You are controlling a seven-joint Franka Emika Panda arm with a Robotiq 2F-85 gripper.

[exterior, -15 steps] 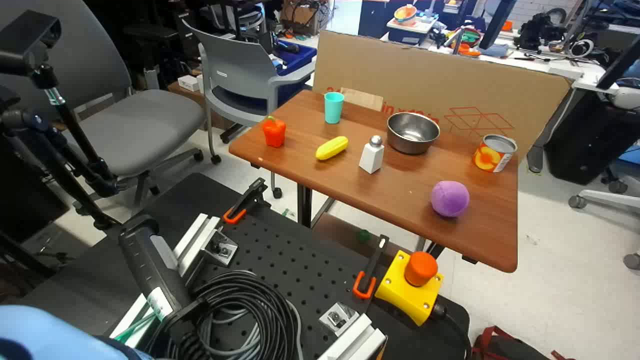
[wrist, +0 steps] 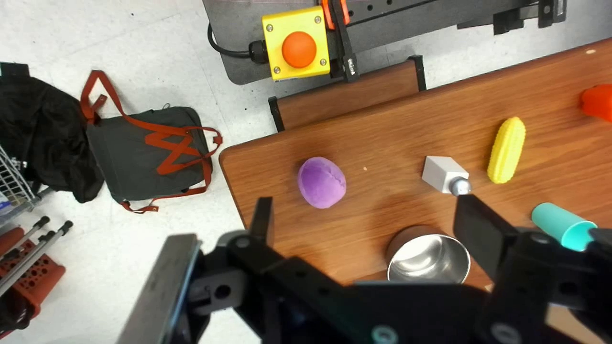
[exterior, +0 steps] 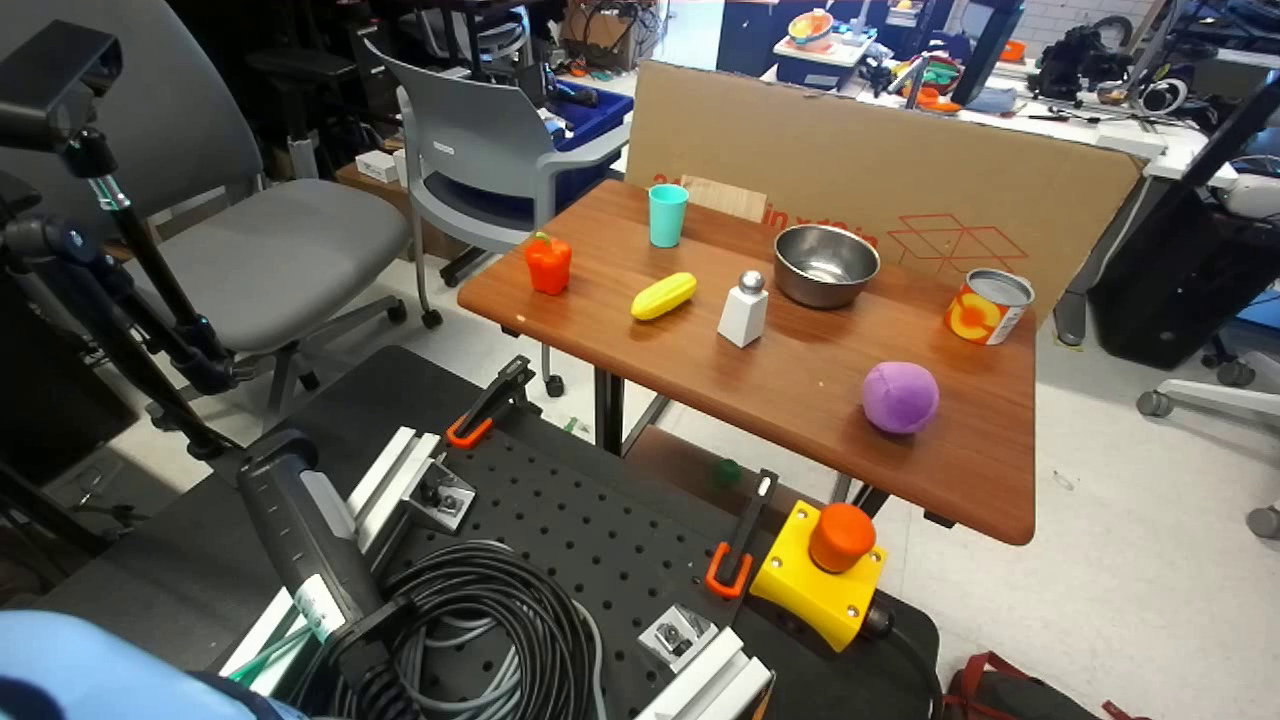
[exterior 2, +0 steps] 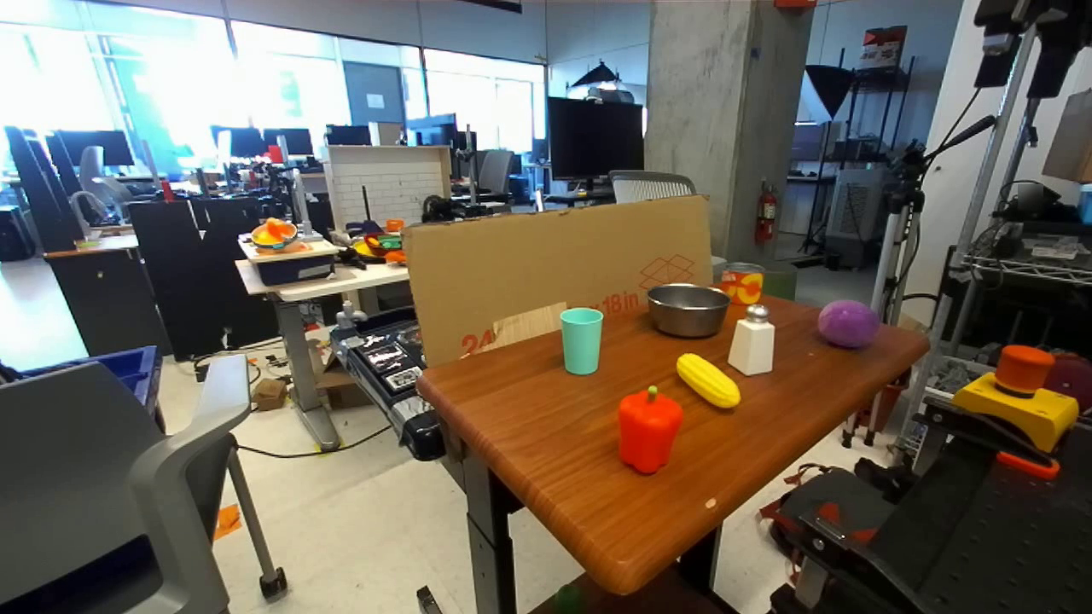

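On the wooden table [exterior: 720, 396] stand a red pepper [exterior: 549, 265], a teal cup [exterior: 667, 216], a yellow corn cob [exterior: 663, 295], a white shaker with a metal top [exterior: 743, 314], a steel bowl [exterior: 821, 288], a purple round plush [exterior: 900, 397] and a can with a fruit label [exterior: 969, 314]. In the wrist view, my gripper hangs above the table, its fingers spread wide and nothing between them. Below and between them show the purple plush [wrist: 322, 182] and the bowl [wrist: 429, 258], which the gripper body partly covers. The can is hidden there.
A cardboard sheet [exterior 2: 553, 266] stands along the table's far side. A yellow box with an orange button [exterior: 828, 576] and black clamps sit on the dark bench along the near side. Bare tabletop lies between the pepper and the near corner in the second exterior view.
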